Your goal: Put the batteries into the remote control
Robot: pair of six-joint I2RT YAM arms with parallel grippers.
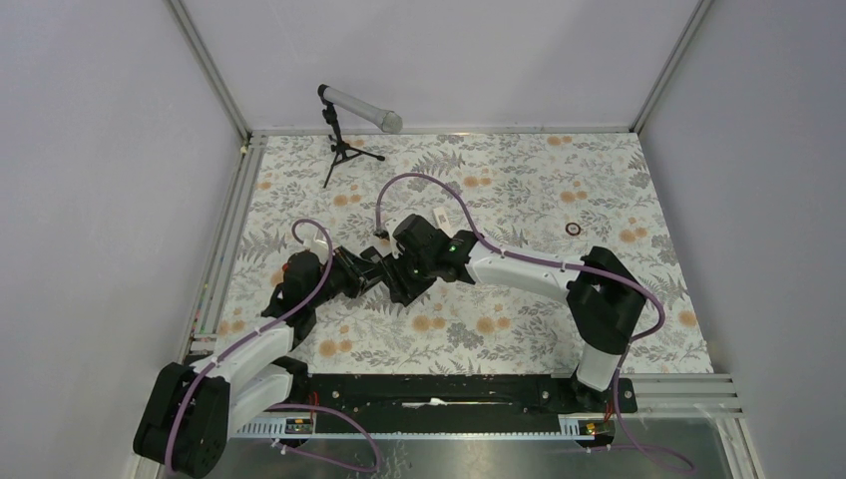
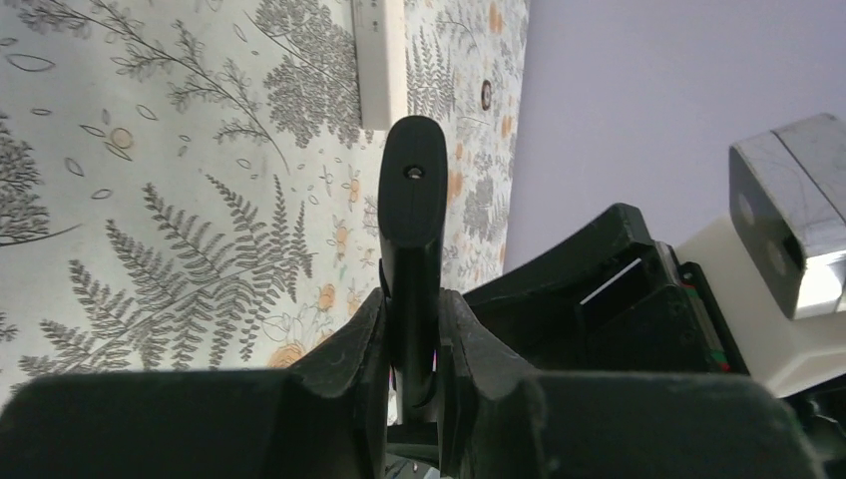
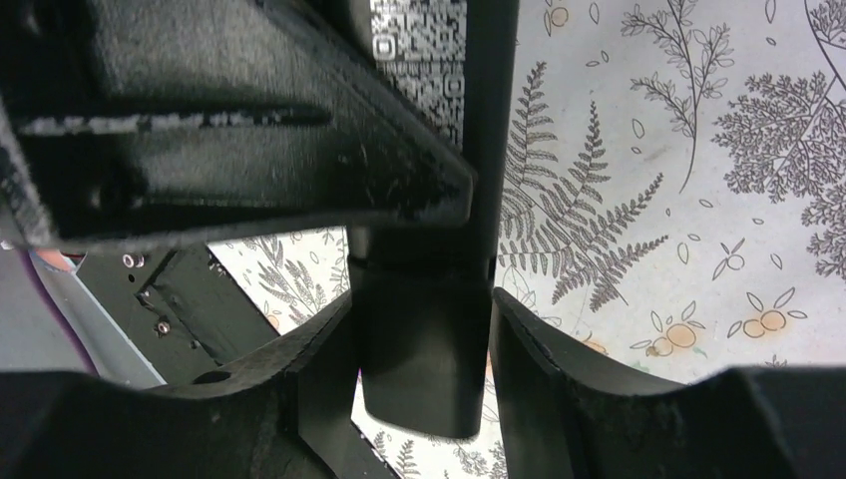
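The black remote control point(image 2: 412, 190) is clamped across its front and back by my left gripper, above the table. In the right wrist view, the remote point(image 3: 484, 130) hangs lengthwise with its labelled back showing, and a left gripper finger point(image 3: 329, 170) crosses in front of it. Below a seam is the smooth battery cover point(image 3: 424, 339). My right gripper has a finger at each side of this cover; whether they press on it cannot be told. From above, both grippers meet over the left-centre of the table. No batteries can be made out.
A white oblong block point(image 1: 442, 219) lies on the patterned table just behind the right gripper. Towards the right rests a small dark ring point(image 1: 573, 229). A microphone on a tripod point(image 1: 344, 150) stands at the back left. The table's right half is mostly clear.
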